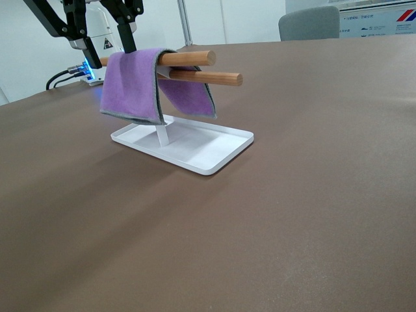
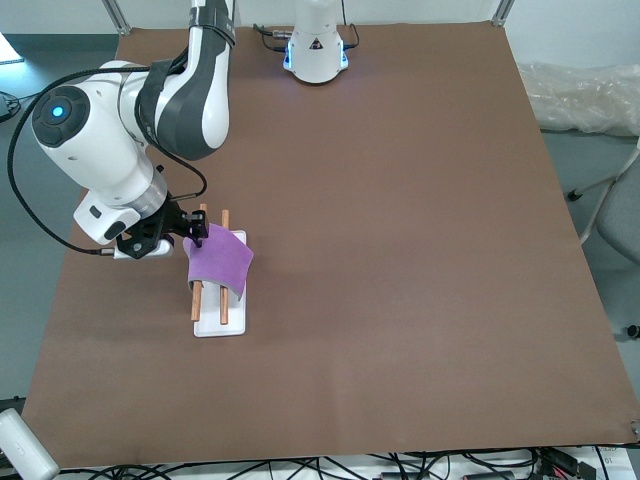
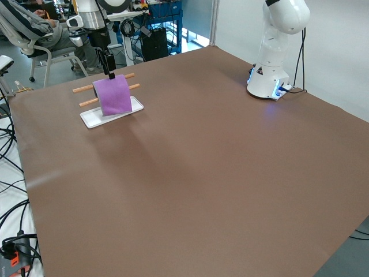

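A purple cloth [image 2: 220, 262] with grey edging hangs over the two wooden rods of a small rack; it shows again in the top view [image 1: 130, 88] and right view [image 3: 115, 95]. The rack's white tray [image 2: 220, 327] rests on the brown table. My black gripper [image 1: 110, 57] is over the cloth at the rack's far end from the top camera, its two fingers apart, one reaching down to the cloth's upper edge. Whether cloth is between them is not clear.
The base of my white arm [image 2: 316, 50] stands at the table's back edge. The rest of the table [image 2: 400, 250] is clear. Cables run along the near edge.
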